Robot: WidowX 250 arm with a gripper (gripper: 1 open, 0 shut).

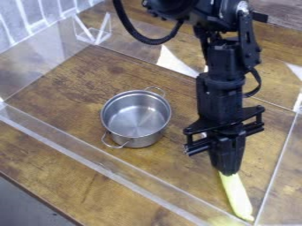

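Note:
My black gripper (227, 163) points down at the right of the camera view, its fingertips low over the far end of a long pale yellow-green object (235, 196) lying on the wooden table. The fingers look shut; whether they touch the object cannot be told, and nothing clearly shows held between them. A steel pot (136, 117) with two wire handles stands to the left of the gripper.
Clear plastic walls border the wooden table (71, 88) at the left, front and right. White triangular pieces show near the back. The table left of the pot is bare.

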